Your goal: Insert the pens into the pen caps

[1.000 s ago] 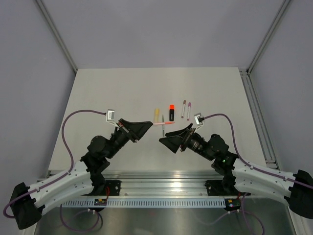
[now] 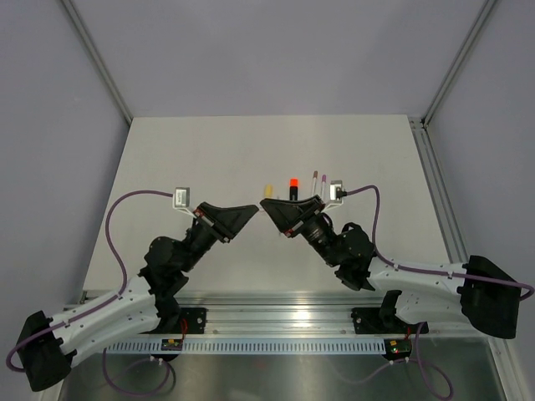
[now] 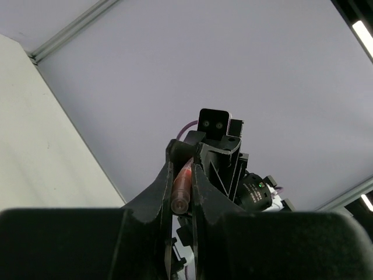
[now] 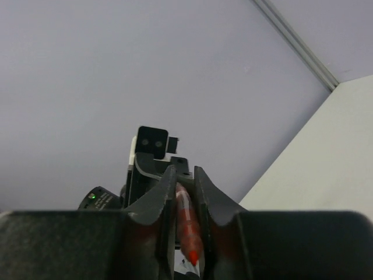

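A slim pen lies crosswise between my two grippers, mostly hidden by them in the top view. My left gripper (image 2: 257,209) is shut on it; the left wrist view shows the rounded orange-pink end of the pen (image 3: 181,195) between the fingers. From the other side, my right gripper (image 2: 262,204) surrounds the pen. Its red pointed tip (image 4: 193,254) faces the right wrist camera, with a finger close on each side. Whether those fingers touch the pen cannot be told. The two grippers' fingertips nearly meet. Any join between pen and cap is hidden.
Behind the grippers lie a yellow marker (image 2: 268,191), a black marker with an orange cap (image 2: 293,189), a brown-ended pen (image 2: 314,183) and a purple-ended one (image 2: 323,185). Both sides of the white table (image 2: 196,154) are bare.
My right gripper has come up and left to the pen, and its fingers have moved closer together around it. The left gripper has hardly moved, still holding the pen.
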